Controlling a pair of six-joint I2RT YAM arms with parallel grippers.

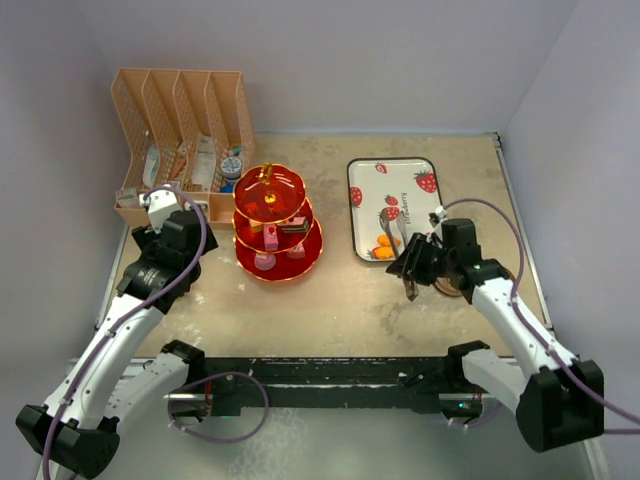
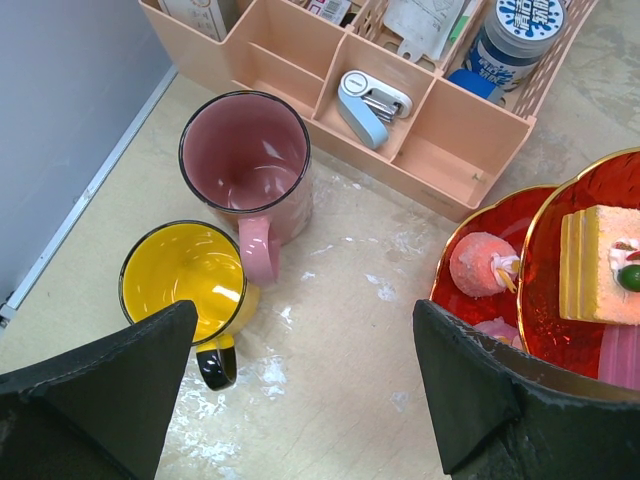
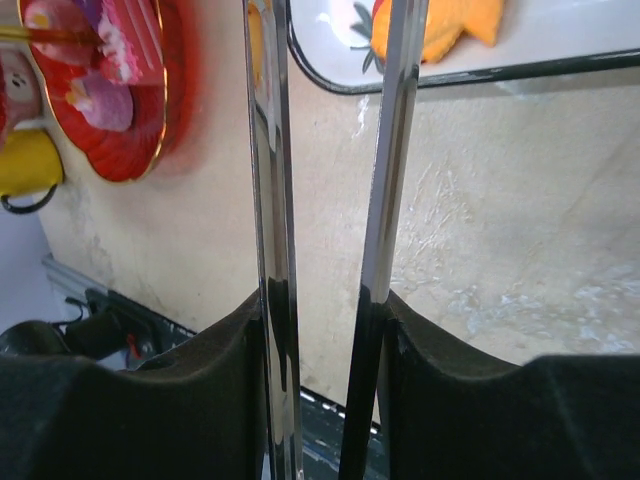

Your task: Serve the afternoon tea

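Note:
In the top view a red three-tier stand (image 1: pixel 270 190) holds cakes; right of it lies a strawberry tray (image 1: pixel 400 180) with orange pieces (image 1: pixel 382 246). My right gripper (image 1: pixel 398 230) holds two long metal tong-like blades (image 3: pixel 380 230) over the tray's front edge; whether anything sits between their tips is hidden. My left gripper stands open, empty, above a yellow cup (image 2: pixel 185 270) and a pink mug (image 2: pixel 245 150). Cake (image 2: pixel 600 260) shows on the stand beside them.
A peach organiser (image 1: pixel 180 120) with stationery fills the back left. A round brown item sits at the right, partly behind the right arm. The front middle of the table is clear.

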